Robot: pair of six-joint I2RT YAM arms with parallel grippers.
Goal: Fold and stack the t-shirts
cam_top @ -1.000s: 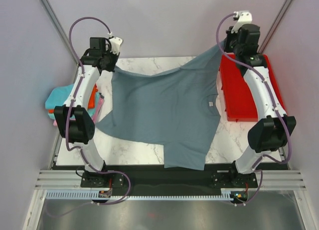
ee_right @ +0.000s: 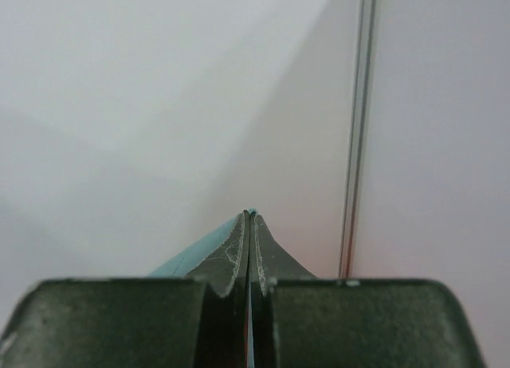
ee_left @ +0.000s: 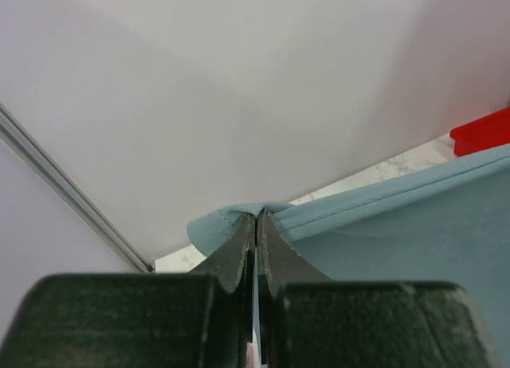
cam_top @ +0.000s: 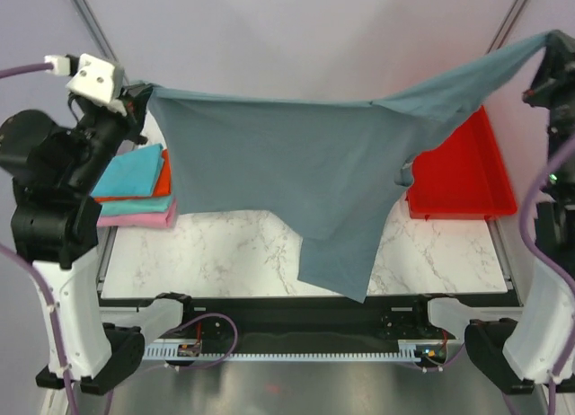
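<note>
A grey-blue T-shirt [cam_top: 278, 163] hangs stretched between my two raised grippers, its lower part drooping toward the marble table [cam_top: 225, 262]. My left gripper [cam_top: 144, 96] is shut on its upper left corner, also seen pinched between the fingertips in the left wrist view. My right gripper [cam_top: 548, 47], at the frame's right edge and higher, is shut on the other upper corner; only a small peak of fabric shows in the right wrist view. A stack of folded turquoise, orange and pink shirts [cam_top: 130, 177] lies at the table's left, partly hidden by the left arm.
An open red bin [cam_top: 463, 172] stands at the table's right, partly behind the hanging shirt. White walls surround the back and sides. Bare marble shows along the front of the table.
Both grippers have risen and spread outward, pulling the shirt's top edge wider and lifting more of it. The right gripper moved far to the right.
</note>
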